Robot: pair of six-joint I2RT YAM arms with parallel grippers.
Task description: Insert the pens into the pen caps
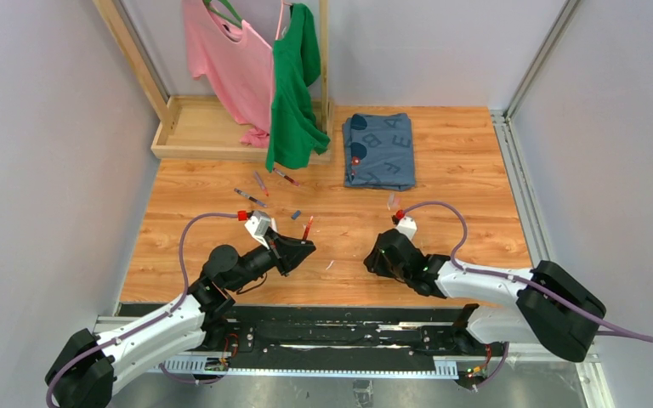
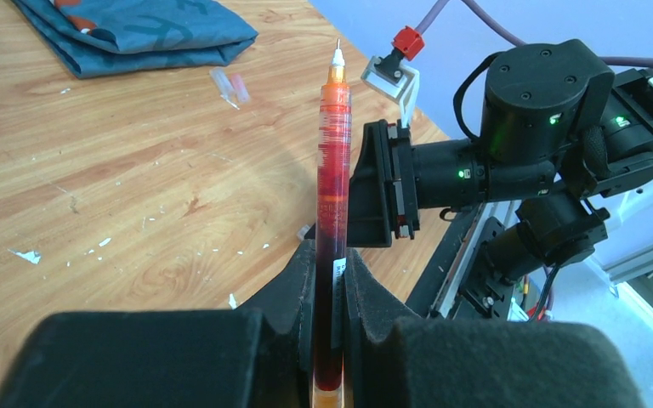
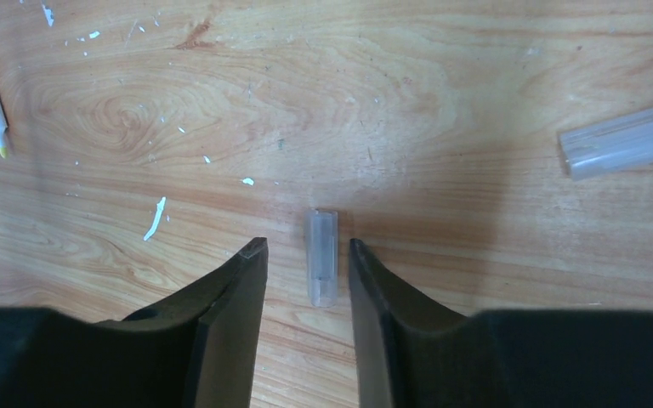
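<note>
An orange-red pen (image 2: 332,212) stands upright, point up, held in my left gripper, which is shut on it. My right gripper is low over the table with its fingers apart, one either side of a small clear cap (image 3: 322,268) lying on the wood. A larger clear tube (image 3: 621,140) lies to the right in my right wrist view. Several other pens (image 1: 249,196) lie scattered on the table at the back left, with a short blue piece (image 1: 296,214) nearer the middle.
A folded blue cloth (image 1: 383,153) lies at the back. A wooden rack (image 1: 170,127) with hanging pink and green garments stands at the back left. The middle of the table is mostly bare.
</note>
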